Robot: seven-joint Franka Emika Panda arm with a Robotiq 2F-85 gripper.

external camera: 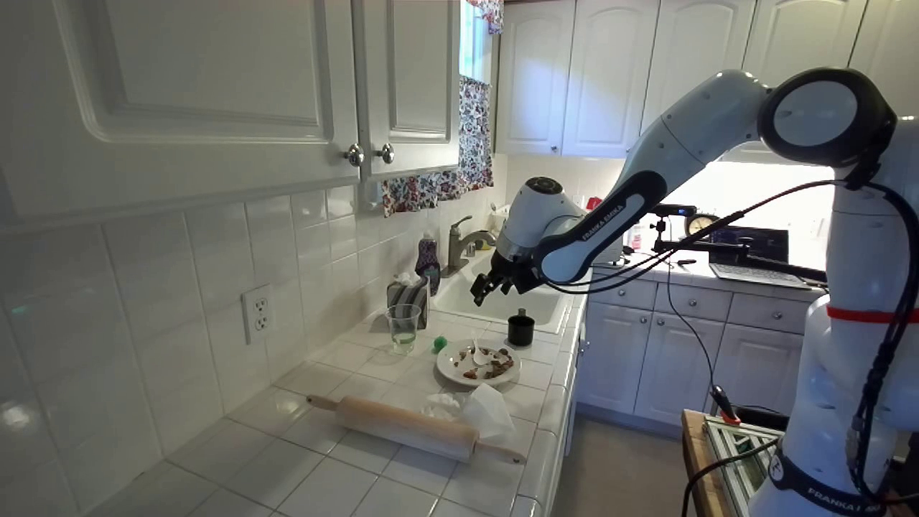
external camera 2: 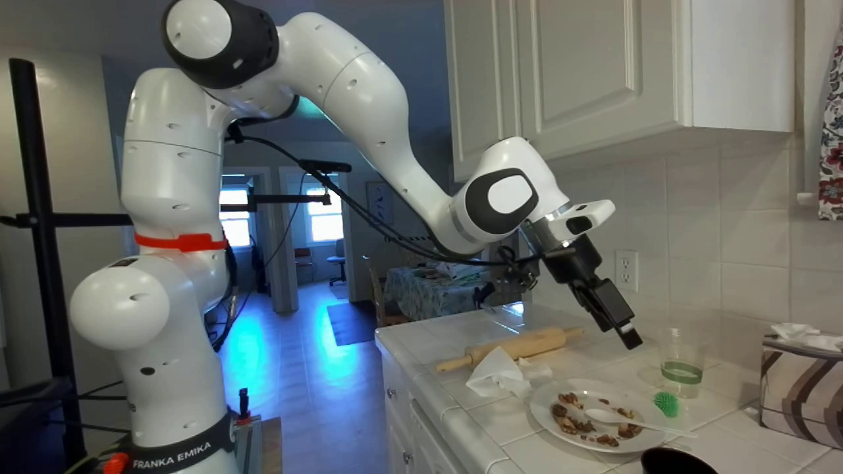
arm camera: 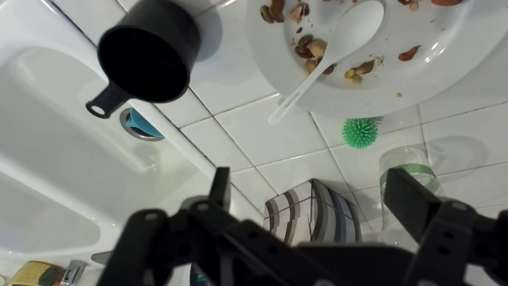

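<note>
My gripper is open above the counter, its two fingers wide apart and nothing held between them. Below it in the wrist view lie a white plate (arm camera: 419, 90) with scattered nuts and a white spoon (arm camera: 352, 31), whose handle crosses the rim. A spiky green ball (arm camera: 360, 133) rests just off the plate. Beside it stands a clear plastic cup (arm camera: 405, 159) with a green band, partly hidden by one finger. A black cup with a handle (arm camera: 176, 28) sits by the sink edge. The striped tissue box (arm camera: 333, 209) shows beyond the fingertips.
The white sink (arm camera: 52, 128) adjoins the counter. A wooden rolling pin (external camera: 405, 422) and crumpled white paper (external camera: 489, 412) lie on the near counter. Behind the tissue box stands a dark bottle (external camera: 428, 258), near the faucet (external camera: 456, 245). Bare tiles lie left of the rolling pin.
</note>
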